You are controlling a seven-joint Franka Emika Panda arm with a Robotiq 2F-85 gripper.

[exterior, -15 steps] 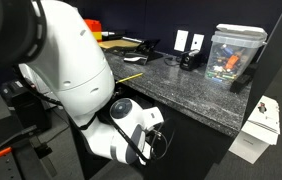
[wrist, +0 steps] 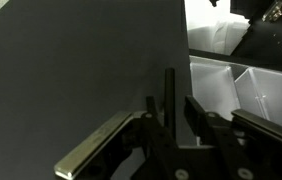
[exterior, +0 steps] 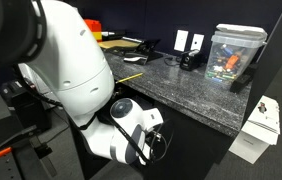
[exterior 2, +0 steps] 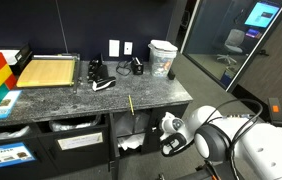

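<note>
In the wrist view my gripper has its fingers (wrist: pixel 93 143) apart, one on each side of a narrow dark upright bar (wrist: pixel 169 92). The bar looks like a handle on a broad dark panel (wrist: pixel 71 70). Whether the fingers touch it cannot be told. My white arm (exterior: pixel 131 125) reaches down beside the cabinet under the counter, and its body hides the fingertips in the first exterior view. The fingertips are too small to make out in the second exterior view.
Clear bins (wrist: pixel 221 85) and a white bag (wrist: pixel 213 28) lie right of the panel. Above my arm runs the dark countertop (exterior 2: pixel 71 103), with a yellow stick (exterior 2: pixel 131 104) at its edge. A clear tub (exterior: pixel 231 55) stands on the counter; a white box (exterior: pixel 256 130) is attached beside it.
</note>
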